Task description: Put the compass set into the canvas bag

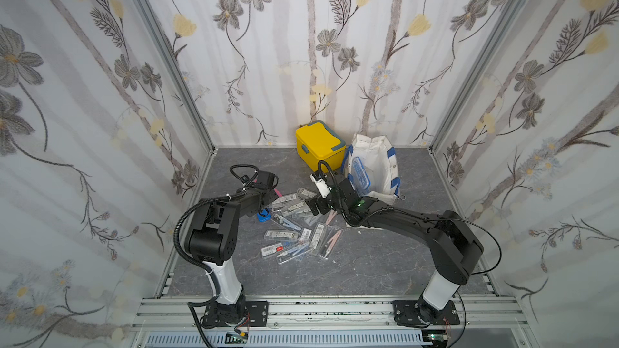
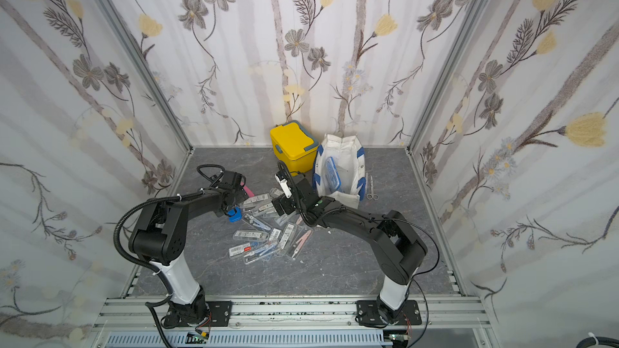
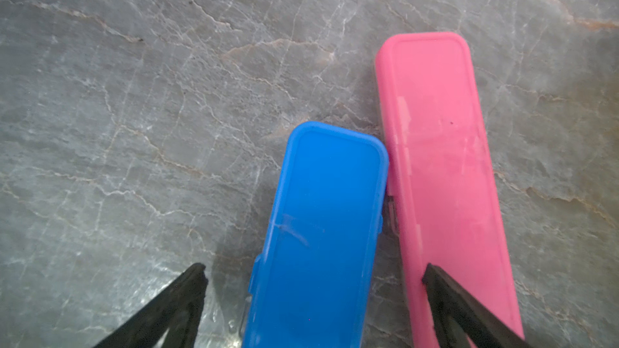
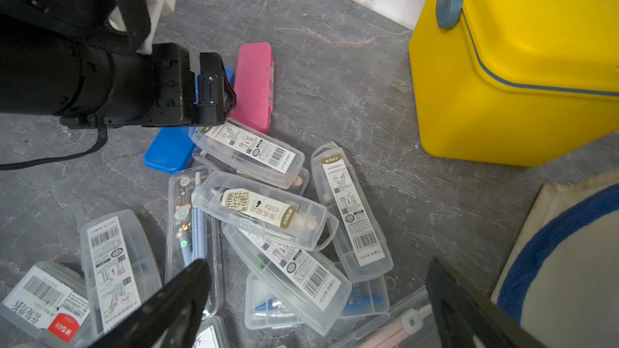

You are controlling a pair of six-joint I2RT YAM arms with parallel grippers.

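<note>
In the left wrist view, my left gripper stands open, its fingers either side of a blue case (image 3: 325,219). A longer pink case (image 3: 448,154) lies against the blue one's right side, partly behind the right finger. Clear cases with printed labels, several of them, are heaped on the table; many clear cases show in the right wrist view. My right gripper is open above this heap with nothing held. Which case is the compass set I cannot tell. The white canvas bag (image 1: 385,166) stands open at the back right, a blue-edged clear box (image 1: 361,176) inside.
A yellow lidded box (image 1: 319,145) stands left of the bag, against the back. My left arm (image 4: 103,83) reaches in beside the clear cases. Scissors (image 2: 372,187) lie right of the bag. The table's front is bare.
</note>
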